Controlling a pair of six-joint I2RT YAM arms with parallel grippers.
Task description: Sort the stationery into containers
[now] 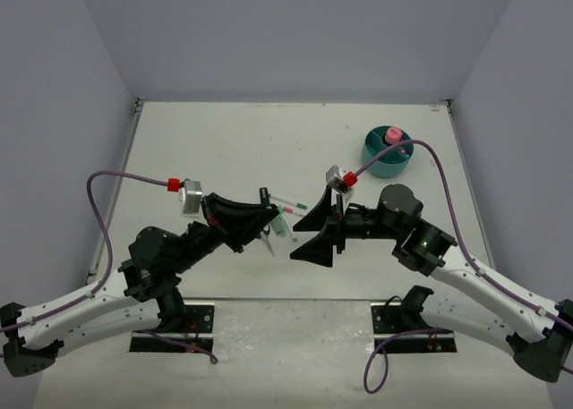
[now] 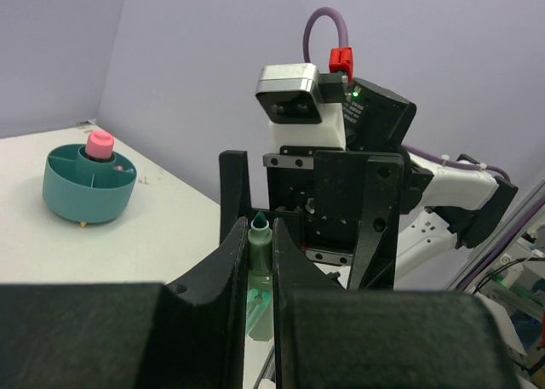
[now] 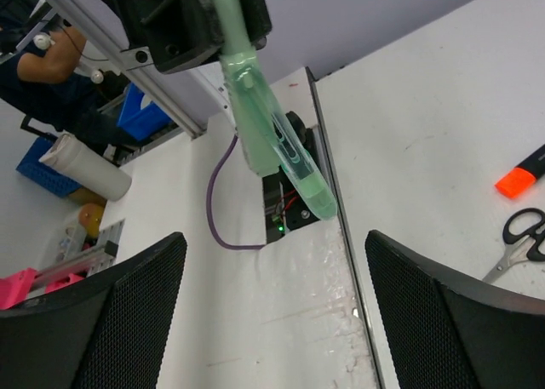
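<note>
A pale green, see-through pen (image 3: 285, 142) hangs above the table, its upper part clamped in my left gripper. In the left wrist view the dark green tip of this pen (image 2: 260, 251) pokes up between the shut fingers. My right gripper (image 1: 306, 239) stands open to the right of the pen, its two fingers (image 3: 111, 312) wide apart with nothing between them. At the back right is a teal divided holder (image 1: 387, 165) with a pink-topped item (image 1: 393, 135) inside. Scissors (image 3: 521, 244) and an orange-ended highlighter (image 3: 519, 178) lie on the table.
Thin markers (image 1: 288, 202) with green and pink ends lie just behind the grippers. The rear left of the white tabletop (image 1: 242, 145) is bare. Grey walls enclose the sides and back; the two arms are very close together.
</note>
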